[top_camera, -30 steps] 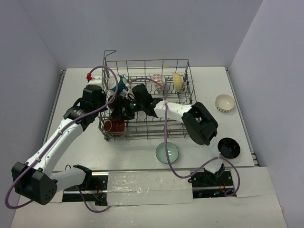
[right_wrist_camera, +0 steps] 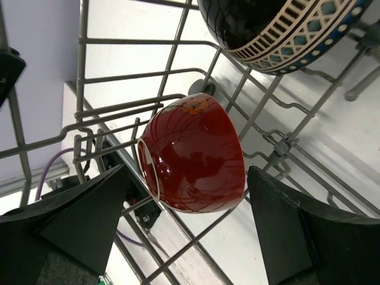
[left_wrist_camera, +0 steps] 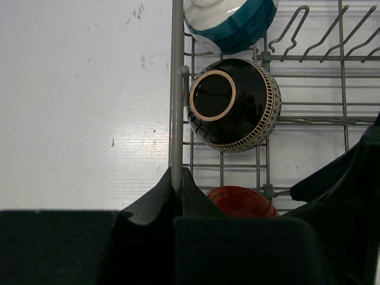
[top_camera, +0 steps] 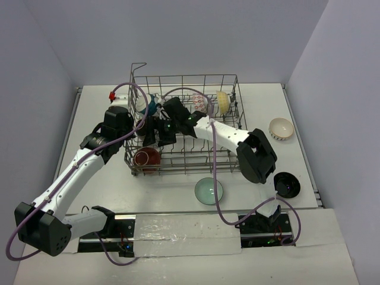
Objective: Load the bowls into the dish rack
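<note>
A red bowl (right_wrist_camera: pixel 196 154) lies tilted on its side in the rack's front left corner. My right gripper stands open above it, with one finger at either side of the bowl in view and no grip on it. On the left edge of the dish rack (left_wrist_camera: pixel 177 89), the top rail is pinched by my left gripper, which is shut on it. Behind the red bowl sits a black patterned bowl (left_wrist_camera: pixel 234 105), tipped with its foot toward the rail. A teal and white bowl (left_wrist_camera: pixel 237 27) is further back.
A pink patterned bowl (top_camera: pixel 200 103) and a yellow bowl (top_camera: pixel 223 102) stand in the rack's back right. Outside it are a green bowl (top_camera: pixel 208 190), a cream bowl (top_camera: pixel 281 128) and a black bowl (top_camera: pixel 287 184). The rack's front right is largely empty.
The right gripper has moved slightly to the right, uncovering more of the red bowl, which has shifted a little and sits at a different angle. My left arm has stayed still.
</note>
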